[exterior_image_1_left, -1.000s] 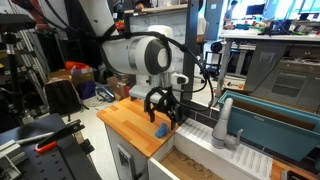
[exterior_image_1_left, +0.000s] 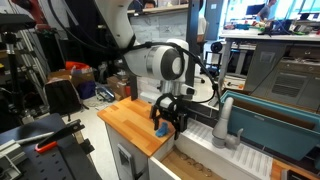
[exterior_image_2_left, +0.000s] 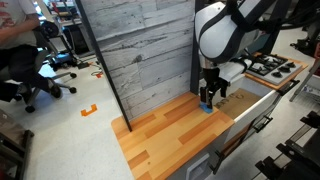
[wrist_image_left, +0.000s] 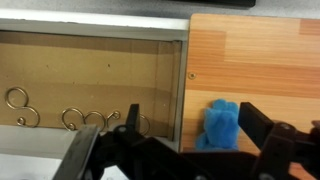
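Observation:
A small blue item (exterior_image_1_left: 162, 130), soft-looking like a crumpled cloth, lies on the wooden counter (exterior_image_1_left: 128, 120) near the edge of an open drawer. My gripper (exterior_image_1_left: 166, 123) is low over it, its fingers spread apart. In the wrist view the blue item (wrist_image_left: 220, 127) shows between the two dark fingers, closer to the right one. One exterior view has the blue item (exterior_image_2_left: 206, 107) just beneath the gripper (exterior_image_2_left: 207, 98). Nothing appears to be held, and whether a finger touches the item cannot be made out.
The open drawer (wrist_image_left: 90, 55) beside the counter holds several curled metal hooks (wrist_image_left: 20, 105). Its raised edge (wrist_image_left: 182, 80) runs close to the blue item. A grey faucet (exterior_image_1_left: 222, 120) stands behind the drawer. Much of the counter is bare.
My arm has come down toward the counter. The gripper, higher before, is now close around the blue item, which looks to be in the same place.

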